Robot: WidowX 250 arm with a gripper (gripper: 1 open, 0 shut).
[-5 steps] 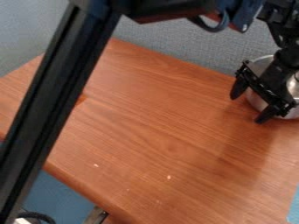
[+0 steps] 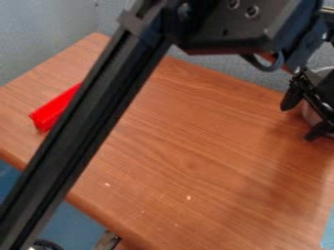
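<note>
The black gripper (image 2: 308, 109) is at the right edge of the view, over a silver round container that is mostly hidden behind it and cut off by the frame. Whether its fingers are open or shut is not clear. A red bar-shaped object (image 2: 53, 109) lies at the left of the wooden table, partly behind the black arm beam that crosses the view diagonally.
The middle and front of the table are bare. A grey padded wall runs behind the table, and blue floor shows past its left and right edges. The large arm structure blocks much of the top and left.
The gripper has moved rightward, further out of frame. The arm beam has shifted right, uncovering more of the red object at the left.
</note>
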